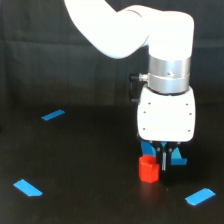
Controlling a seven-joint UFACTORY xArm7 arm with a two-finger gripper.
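A small red block (149, 169) stands upright on the dark table. Just behind it and to its right is a blue piece (178, 158), partly covered by the hand and fingers. My gripper (165, 160) points down from the white hand, its thin fingertips low beside the red block's right side and in front of the blue piece. The gap between the fingers is too small and dark to make out, and contact with either piece cannot be judged.
Strips of blue tape lie flat on the table: one at the far left (53, 115), one at the near left (27, 188) and one at the near right (200, 197). The left half of the table is clear.
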